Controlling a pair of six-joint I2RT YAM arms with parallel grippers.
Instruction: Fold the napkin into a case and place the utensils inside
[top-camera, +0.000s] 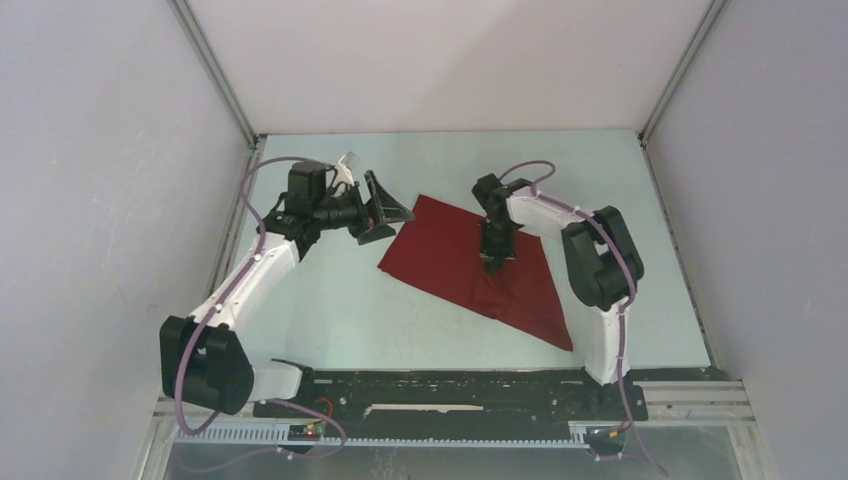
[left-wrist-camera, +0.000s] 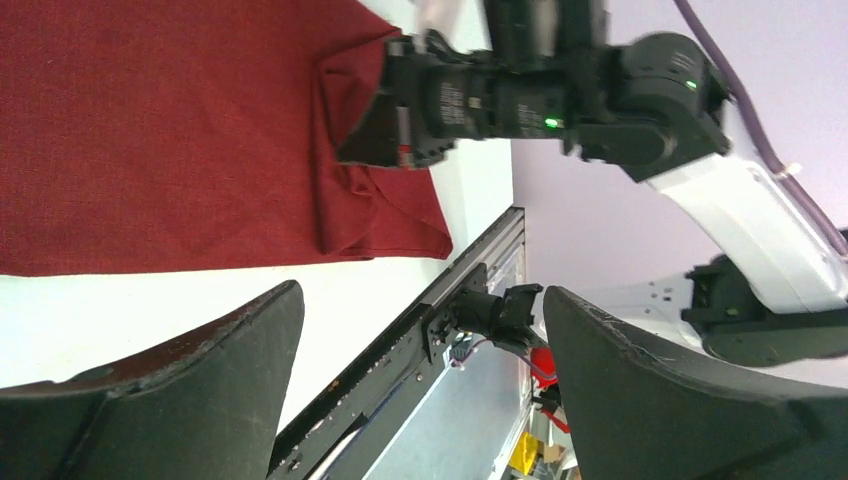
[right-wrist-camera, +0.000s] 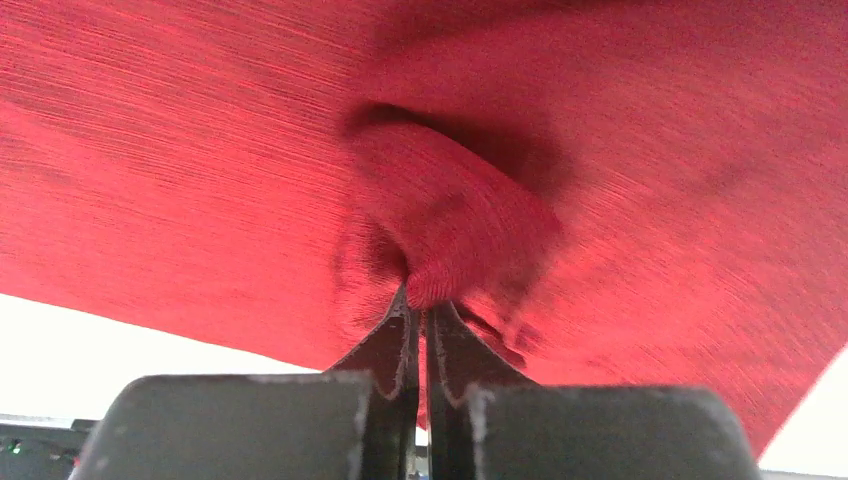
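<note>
The dark red napkin (top-camera: 435, 255) lies on the pale table, its right part lifted and bunched. My right gripper is shut on a gathered fold of it (right-wrist-camera: 450, 220), over the middle-right of the cloth. In the left wrist view the same fold (left-wrist-camera: 345, 210) shows beneath the right arm. My left gripper (top-camera: 388, 212) hangs open just left of the napkin's far-left corner, its fingers wide apart with nothing between them. No utensils are visible on the table.
Bare table (top-camera: 330, 320) surrounds the napkin, with the most room at the back and front left. White walls stand on both sides and behind; a dark rail (top-camera: 450, 385) runs along the front edge.
</note>
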